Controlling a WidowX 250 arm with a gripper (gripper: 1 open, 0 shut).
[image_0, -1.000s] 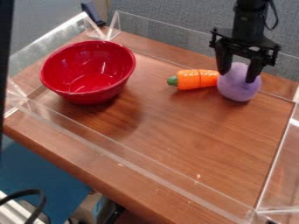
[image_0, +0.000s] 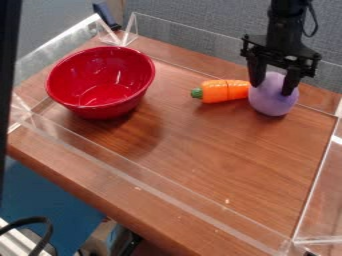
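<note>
My black gripper (image_0: 273, 74) is at the upper right, its fingers down around the top of a purple round object (image_0: 274, 99), which rests on the wooden surface; whether they are closed on it is not clear. An orange carrot (image_0: 227, 91) with a green tip lies just left of the purple object. A red bowl (image_0: 100, 82) stands at the upper left.
Clear plastic walls edge the wooden table (image_0: 187, 175). The middle and front of the surface are free. Cables and blue material lie off the table at the lower left.
My gripper has come slightly down over the purple object. The carrot and bowl have not visibly moved.
</note>
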